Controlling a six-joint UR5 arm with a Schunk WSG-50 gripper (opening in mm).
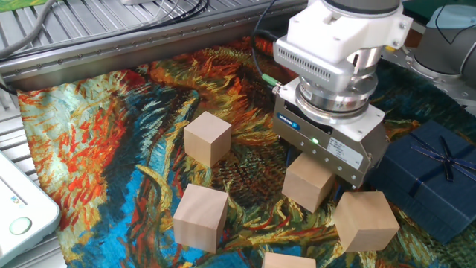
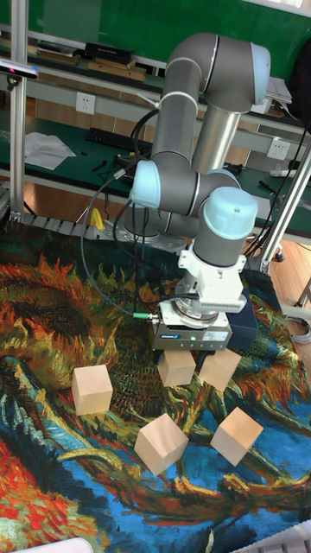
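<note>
Low over one pale wooden cube hangs my gripper, its wide dark body close above and behind the cube's top. Most of the fingers are hidden by the body and the cube, so their grip does not show. A second wooden cube stands just to the right of that one. Farther left are two more, a cube toward the back and a cube in front of it. Another cube is cut off by the bottom edge. In exterior view 3 the cube beneath the gripper rests on the cloth.
A dark blue box with a ribbon bow lies right of the gripper. Colourful painted cloth covers the table, with its left part clear. A metal rail runs along the back, and a white device sits at the left edge.
</note>
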